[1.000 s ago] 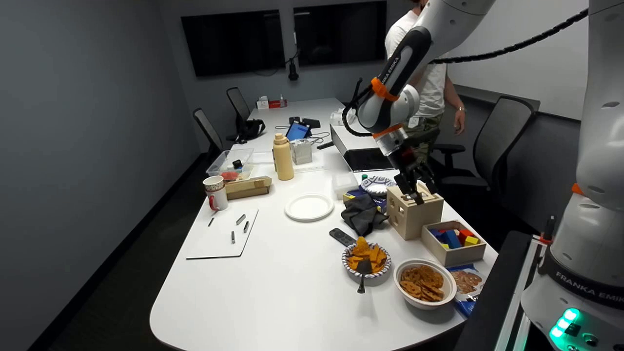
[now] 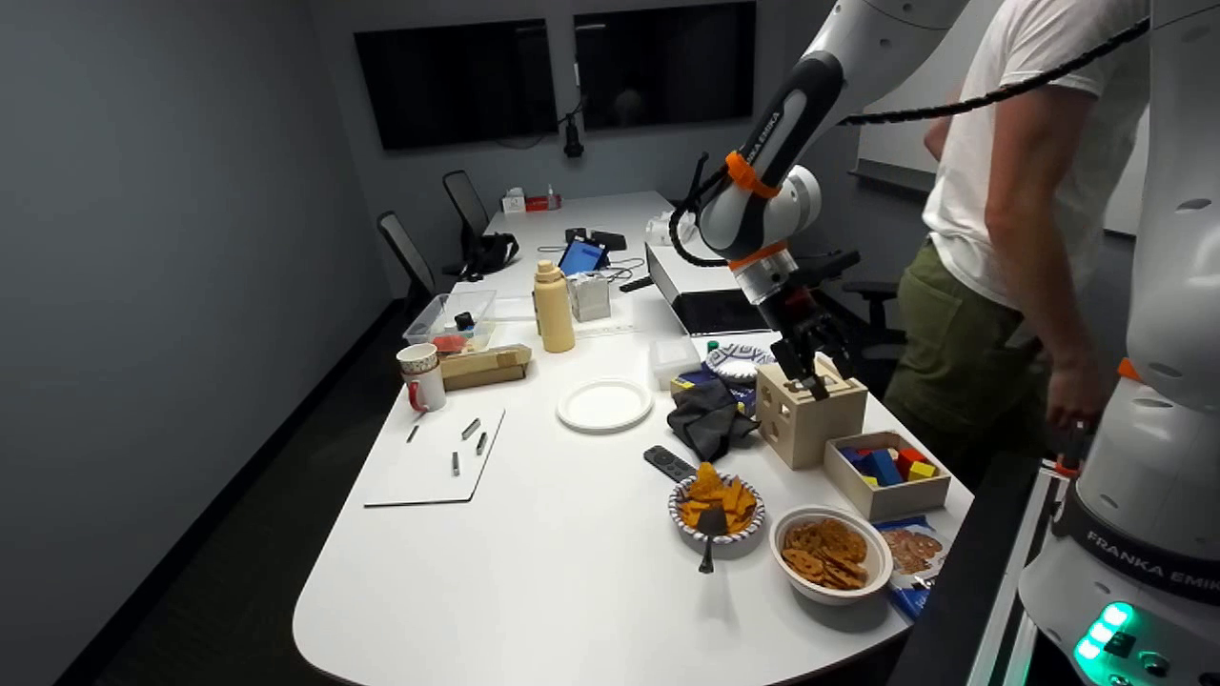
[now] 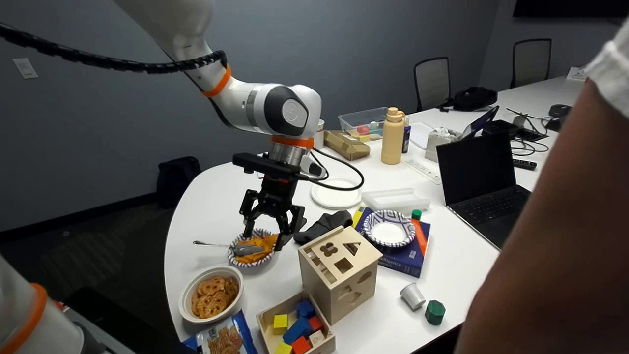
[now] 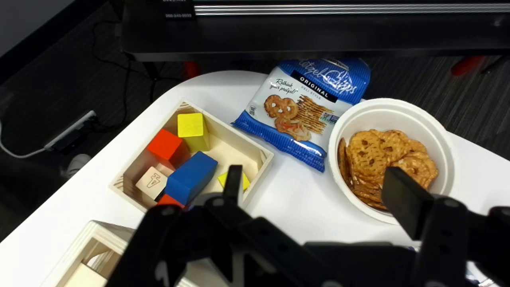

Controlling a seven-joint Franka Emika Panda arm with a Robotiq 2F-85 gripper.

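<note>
My gripper is open with nothing between its fingers, held above the table in both exterior views. Below it in the wrist view are an open wooden box (image 4: 241, 138) of coloured blocks at left, a blue pretzel bag (image 4: 299, 107), and a white bowl of pretzel crisps (image 4: 389, 153) at right. A wooden shape-sorter cube (image 3: 348, 268) with cut-out holes stands beside the block box. The orange chips (image 3: 262, 243) sit in a patterned bowl with a spoon (image 3: 248, 250) across it.
A dark cloth (image 2: 711, 419), a remote (image 2: 669, 463), a white plate (image 2: 603, 405) and a tan bottle (image 2: 554, 309) are on the table. A grey cup (image 3: 413, 296) lies near a green block (image 3: 435, 312). The table's front left is clear. A person (image 2: 1018, 217) stands close to the table's right side.
The person has come from behind the arm to the right side, close to the robot's base. The arm, gripper and table objects look unchanged.
</note>
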